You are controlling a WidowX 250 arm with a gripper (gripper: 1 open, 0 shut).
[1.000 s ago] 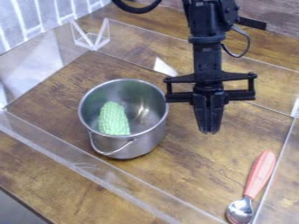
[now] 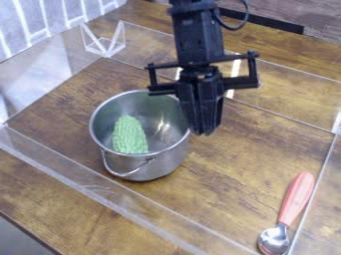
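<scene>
A steel pot [image 2: 160, 159] with a wire handle sits on the wooden surface, left of centre, and a pale green corn-like object [image 2: 128, 136] lies inside it. My black gripper [image 2: 205, 122] hangs at the pot's right rim, slightly above it, and is shut with nothing showing between its fingers. A scoop with a pink handle [image 2: 296, 199] and a metal head lies at the lower right.
A clear plastic wall [image 2: 51, 159] edges the work area along the left and front. A small white object shows behind the arm. Bare wood lies right of the pot and at the back left.
My gripper has moved left and higher, from right of the pot to its right rim. The pot, its contents and the scoop have not moved.
</scene>
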